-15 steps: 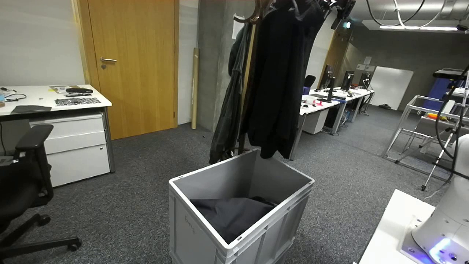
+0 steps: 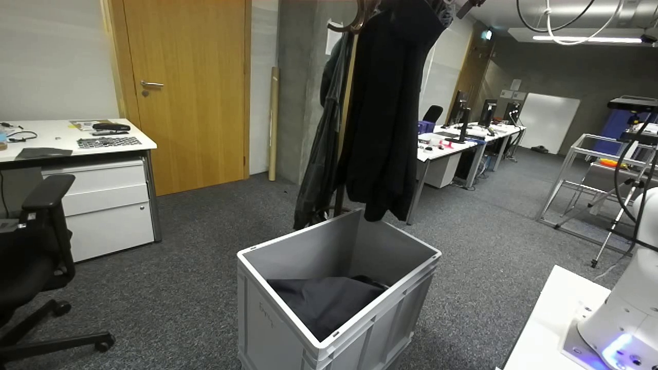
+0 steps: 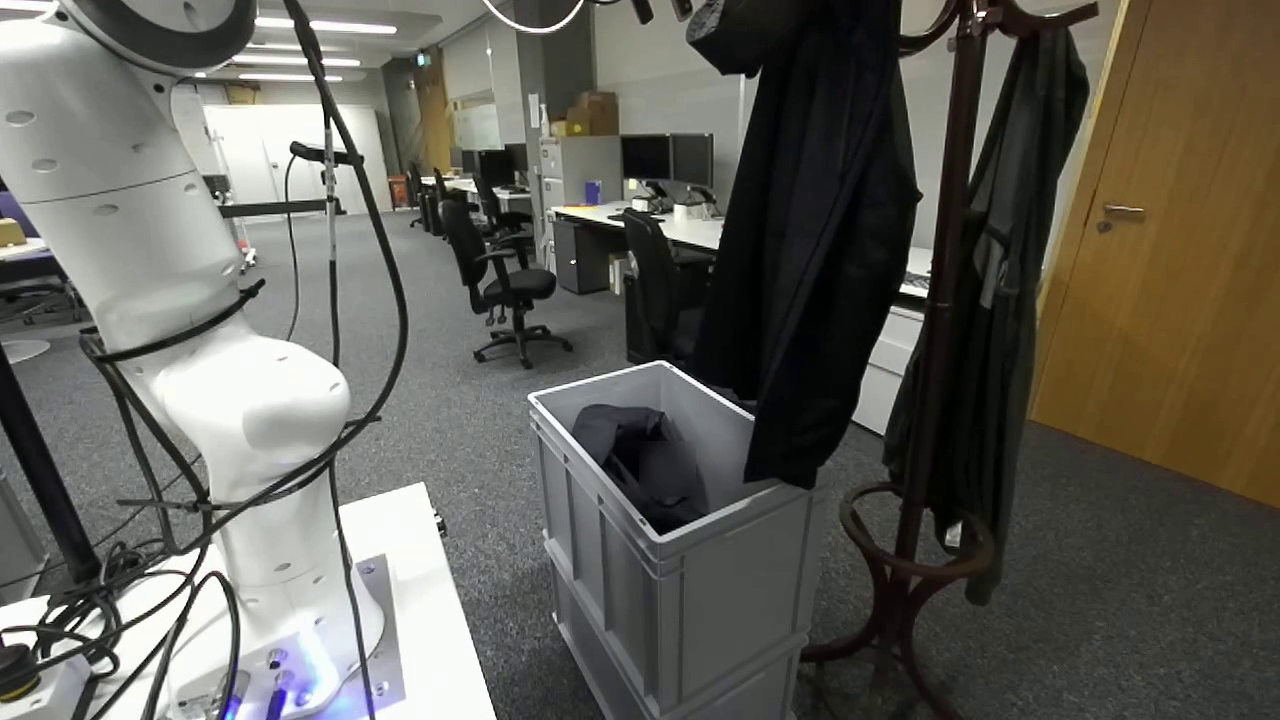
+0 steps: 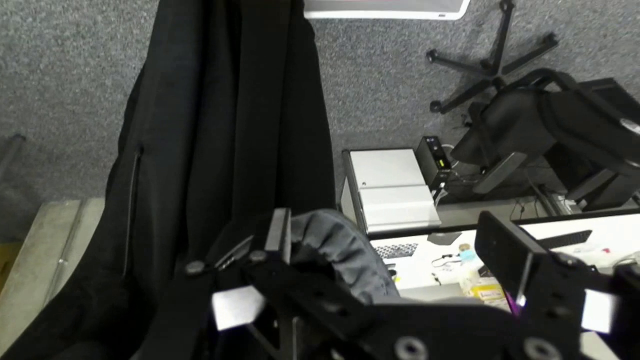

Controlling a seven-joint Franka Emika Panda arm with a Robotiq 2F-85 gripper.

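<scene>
A black jacket (image 2: 385, 111) hangs from the wooden coat stand (image 3: 956, 240), its lower hem over the far rim of a grey crate (image 3: 734, 516). In the wrist view the jacket (image 4: 240, 120) fills the left side, with grey cloth (image 4: 348, 249) bunched by my left finger. My gripper is open, its fingers wide apart; the grey cloth reaches partly into the gap, unclamped. Only a small dark part of the gripper shows at the top edge of exterior view 1. Dark cloth (image 2: 327, 302) lies inside the crate.
A second, dark grey garment (image 3: 1002, 276) hangs on the stand's other side. The arm's base stands on a white table (image 3: 420, 600) beside the crate. An office chair (image 2: 37, 259) and a white desk (image 2: 49, 142) are to the left. Carpet between them is clear.
My gripper has risen, largely leaving the top of exterior view 1. The jacket's upper right edge has shifted slightly left; its lower part and the crate look the same.
</scene>
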